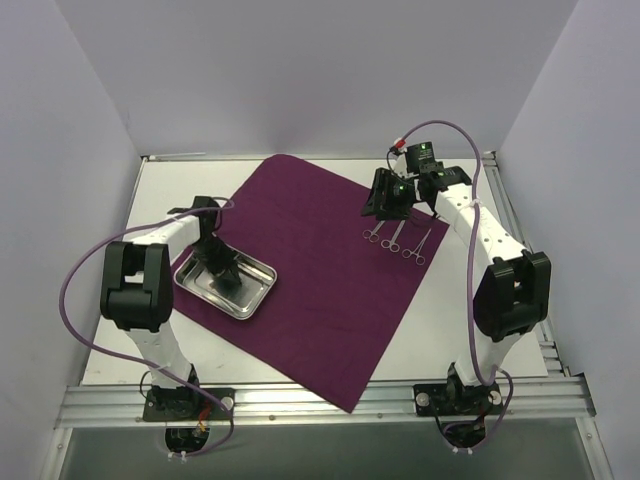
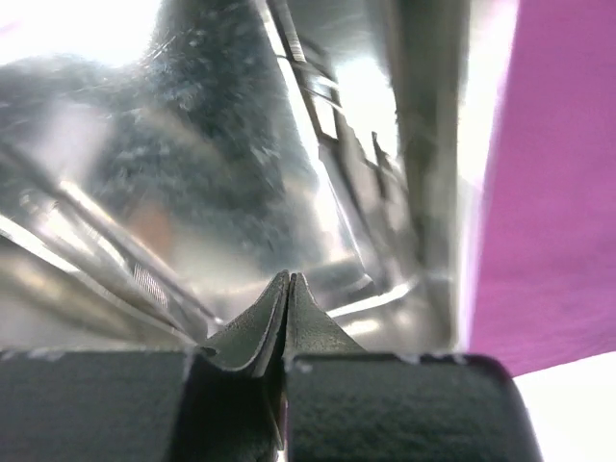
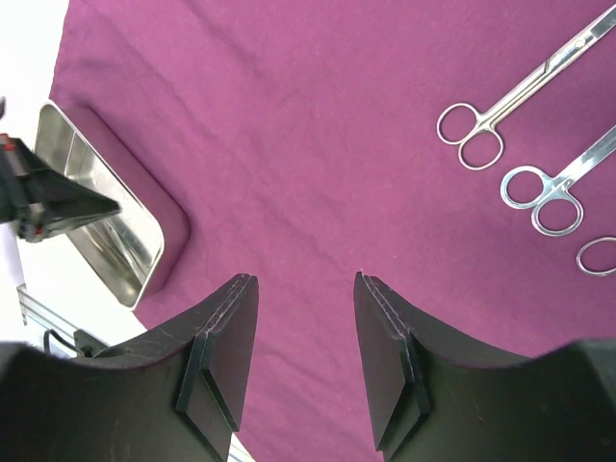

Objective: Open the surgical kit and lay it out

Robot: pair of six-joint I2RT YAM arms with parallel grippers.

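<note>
The silver metal tray [image 1: 262, 300] lies on the purple cloth at left, tilted across it. Shut with nothing between its fingers, my left gripper points down inside the tray. To its left in the left wrist view, a thin metal instrument [image 2: 106, 226] with a ribbed grip lies outside the fingers. Slim metal shapes also run along the tray wall, blurred and partly reflections. My right gripper stands open and empty above the cloth. Scissor-like instruments lie at right: one pair of scissors [image 3: 491, 119], a second [image 3: 556, 188], and a ring handle [image 3: 599, 256] of a third.
The purple cloth [image 1: 310, 280] is spread diagonally, its middle bare between tray and scissors. White table [image 1: 480, 340] shows around it. Grey walls [image 1: 60, 200] stand at the sides and back.
</note>
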